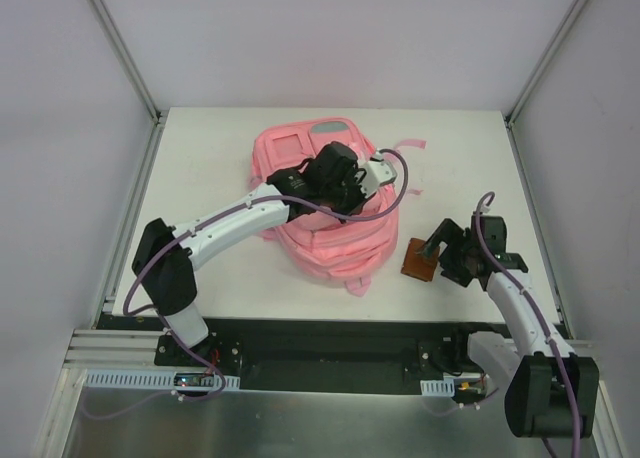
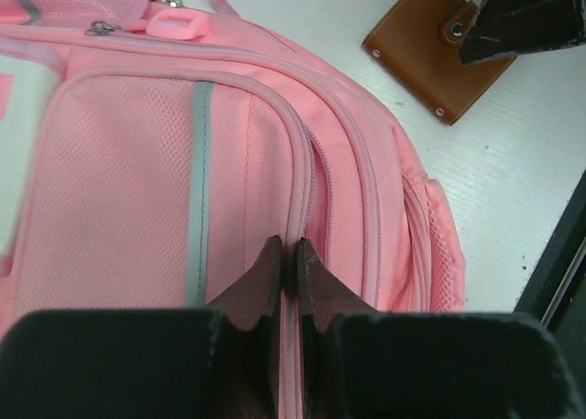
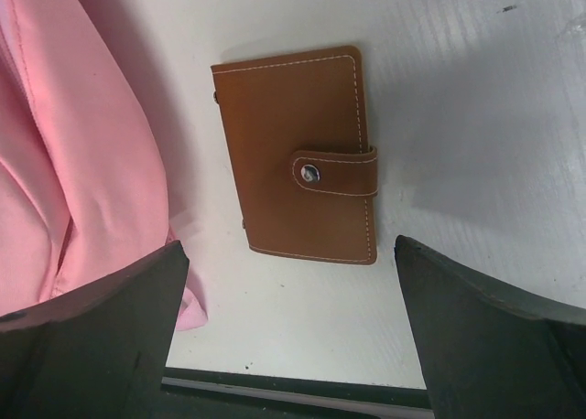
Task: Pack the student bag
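A pink backpack (image 1: 330, 253) lies on the white table, reaching into both wrist views. My left gripper is down on it, shut at a piped zipper edge; whether fabric is between the fingers is hard to tell. A brown leather card holder with a snap strap lies flat right of the bag, also at the upper right of the left wrist view (image 2: 417, 44). My right gripper hangs open over the card holder, nothing between its fingers.
Bare table (image 1: 185, 148) surrounds the bag at the back and left, and there is free room behind the right arm. The table's dark front edge runs below the card holder. Walls stand at both sides and the back.
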